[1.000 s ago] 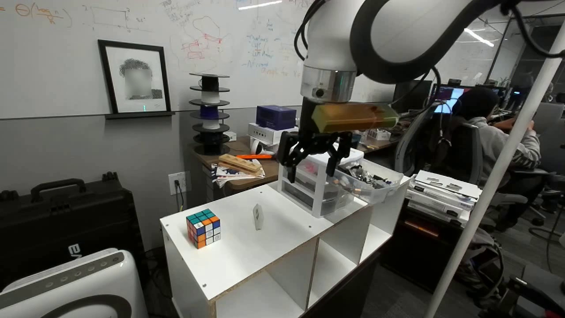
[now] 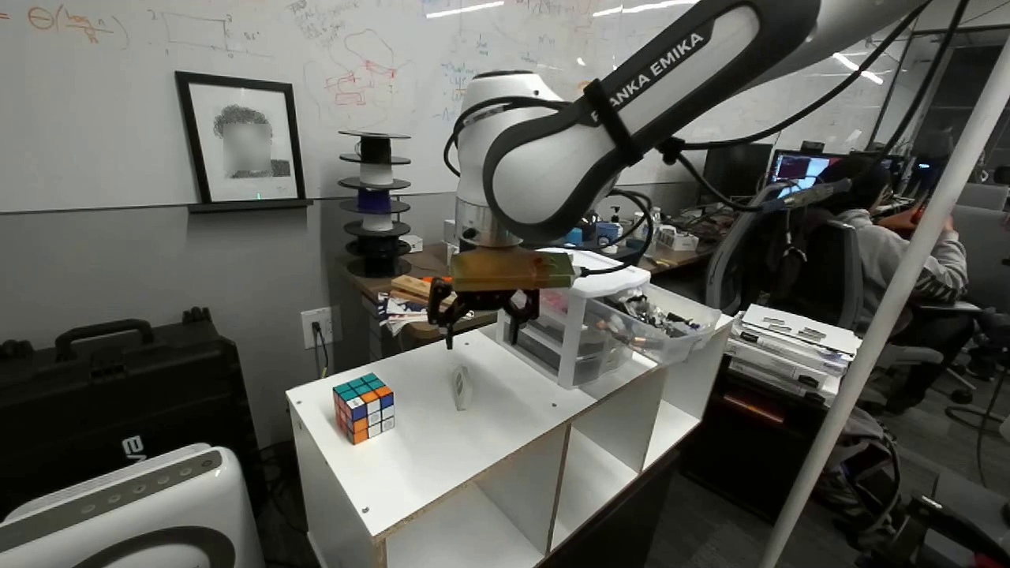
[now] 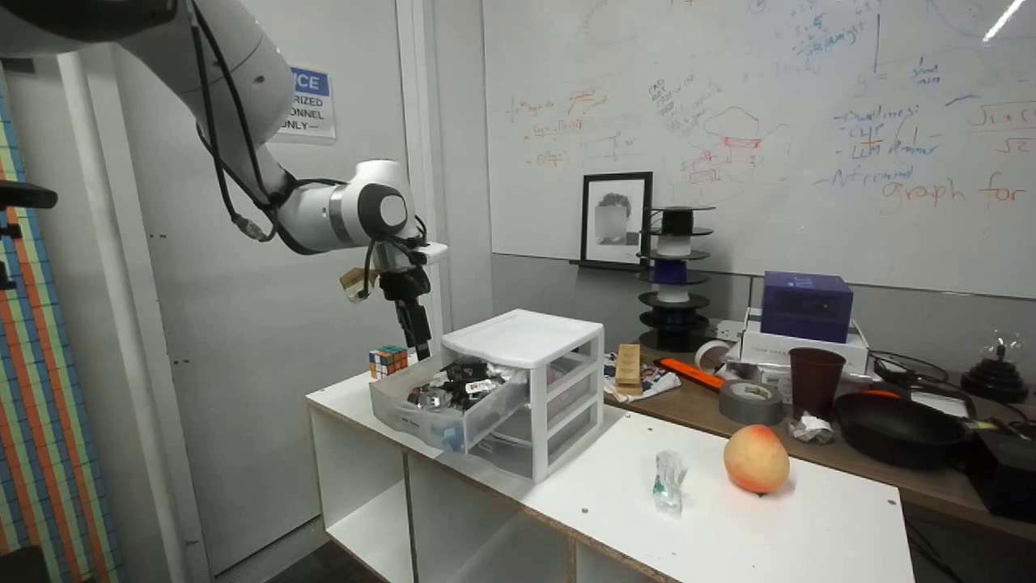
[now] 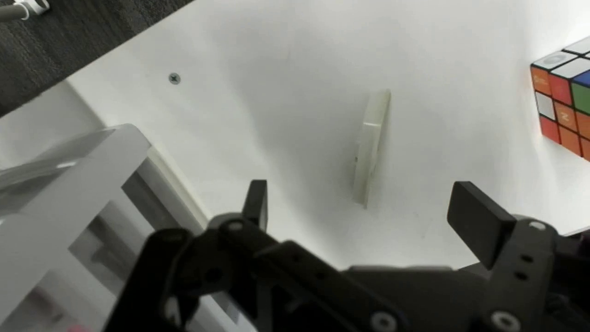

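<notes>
A thin whitish piece (image 2: 461,388) stands on edge on the white shelf top (image 2: 417,478); in the wrist view this slim piece (image 4: 370,149) lies beyond the fingertips, between their lines. My gripper (image 2: 483,341) is open above the shelf, apart from the piece, with nothing between its fingers. The wrist view shows the gripper with its black fingers spread wide. To one side sits a Rubik's cube (image 2: 364,409), also partly in the wrist view as a cube (image 4: 567,102) at the right edge. Exterior view 2 hides the thin piece behind the drawer unit.
A white drawer unit (image 3: 524,335) stands close to the gripper, its top drawer (image 3: 442,408) pulled out and full of small items. Beyond it are a peach (image 3: 757,460) and a clear wrapped item (image 3: 668,482). Bare shelf surrounds the thin piece.
My arm has come down and moved left in exterior view 1, from in front of the drawer unit to above the shelf near the thin piece. Cube and piece have stayed put.
</notes>
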